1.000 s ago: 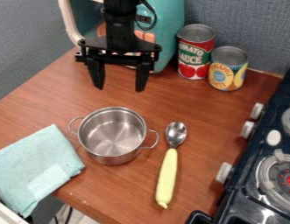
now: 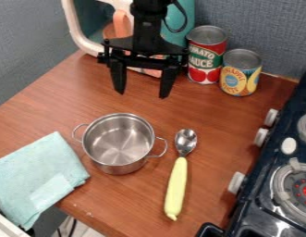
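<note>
My black gripper [image 2: 141, 85] hangs open over the back of the wooden table, its two fingers pointing down with nothing between them, in front of a teal and white toy microwave [image 2: 87, 20]. Below it stands a steel pot [image 2: 118, 141] with two handles. Right of the pot lie a spoon [image 2: 186, 141] with a silver bowl and a pale yellow handle [image 2: 177, 190]. A red tomato sauce can [image 2: 204, 57] and a yellow can [image 2: 239, 76] stand at the back, right of the gripper.
A light blue cloth [image 2: 31, 176] lies at the left front. A black stove [image 2: 278, 185] with white knobs fills the right side. The table [image 2: 56, 106] is clear between the pot and the gripper.
My gripper has shifted slightly to the right, toward the cans. The objects on the table have not moved.
</note>
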